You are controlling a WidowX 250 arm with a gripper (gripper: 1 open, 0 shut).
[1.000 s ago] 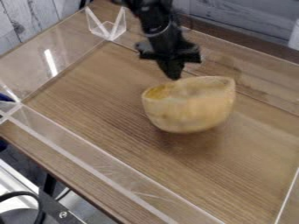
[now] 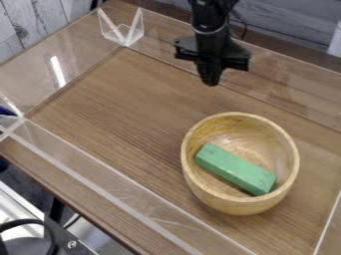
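My gripper (image 2: pixel 208 70) is at the top centre of the camera view, its dark body reaching down over the wooden table, shut with nothing visible between its fingers. A round wooden bowl (image 2: pixel 273 139) stands at the lower right, well below and apart from the gripper, with a green block (image 2: pixel 236 167) lying inside it.
The wooden table (image 2: pixel 100 120) is bare across the left and middle. A clear, pale object (image 2: pixel 123 28) sits at the top left. Dark cables (image 2: pixel 34 239) lie at the lower left corner.
My gripper has moved up, away from the bowl, toward the back of the table. The bowl, blurred and higher up a second ago, now sits at the lower right.
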